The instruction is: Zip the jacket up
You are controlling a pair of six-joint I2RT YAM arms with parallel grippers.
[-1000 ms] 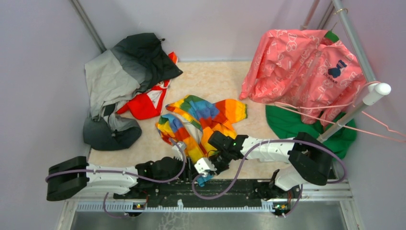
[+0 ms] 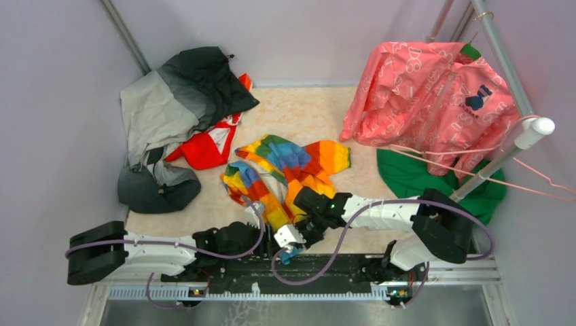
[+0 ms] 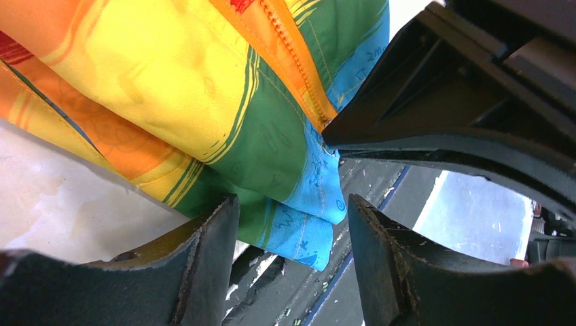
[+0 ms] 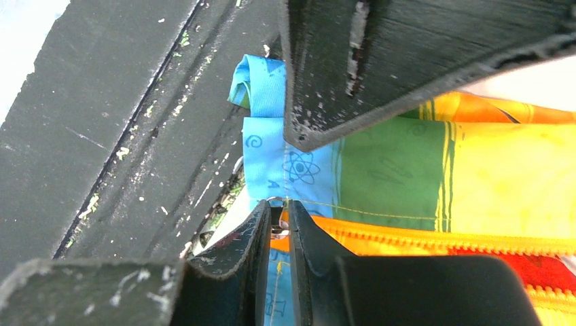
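The rainbow-striped jacket [image 2: 272, 183] lies spread on the table, its blue hem [image 3: 319, 176] over the dark front edge. In the right wrist view, the orange zipper teeth [image 4: 435, 239] of the two front edges lie apart, with red fabric between. My right gripper is shut on the zipper's lower end [image 4: 279, 231] at the hem; its fingertips partly hide that piece. Beside it, my left gripper stands open, and the hem's corner shows between its fingers, not clamped. A finger [image 4: 326, 102] of the left gripper reaches over the hem in the right wrist view.
Grey and black clothing [image 2: 176, 102] with a red garment [image 2: 207, 146] lies at the back left. A pink jacket [image 2: 435, 102] hangs on a rack [image 2: 502, 156] at the right, above green cloth [image 2: 428, 176]. Both grippers are very close together.
Near the hem, my right gripper has shifted slightly toward the front over the last second. The left arm and the bulk of the jacket look unmoved.
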